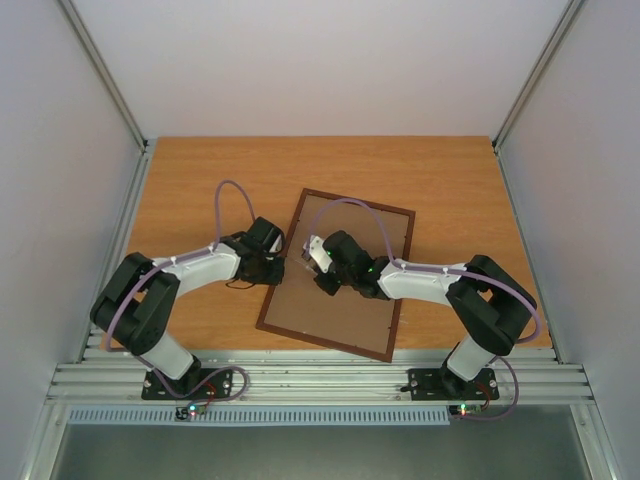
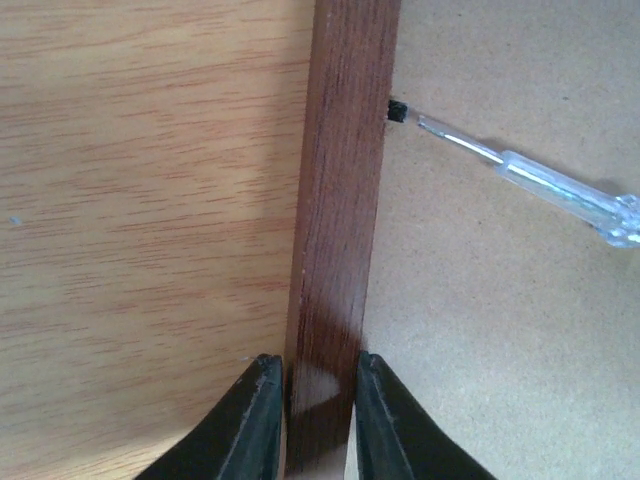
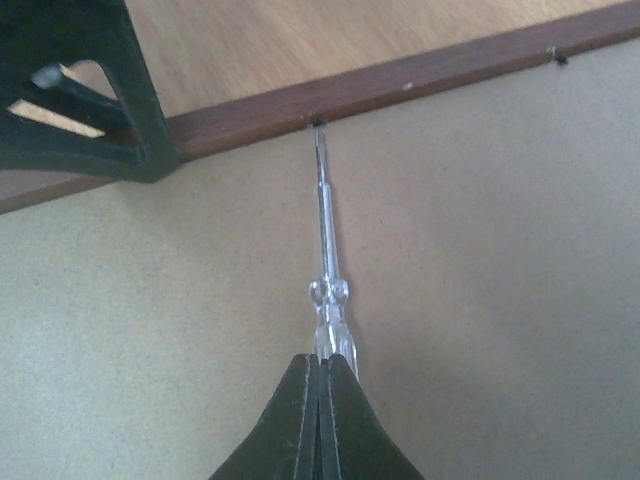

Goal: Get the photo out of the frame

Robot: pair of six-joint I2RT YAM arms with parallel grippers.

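The photo frame lies back up, its brown wooden rim point(image 1: 360, 199) around a tan backing board point(image 1: 320, 310). At the left bar point(image 2: 335, 170), my left gripper has one finger on each side of the wood; whether they press on it cannot be told. A clear-handled screwdriver point(image 2: 560, 188) lies on the board, its blade at a small dark tab point(image 2: 397, 110) on the bar's inner edge. My right gripper is shut over the rear of the screwdriver's handle point(image 3: 335, 338), nothing visible between its fingers. The photo is out of sight.
Another dark tab point(image 3: 560, 60) shows farther along the inner edge. Part of the left arm point(image 3: 90, 90) stands close in the right wrist view. Bare wooden table point(image 1: 200, 170) lies around the frame, widest at the back and sides.
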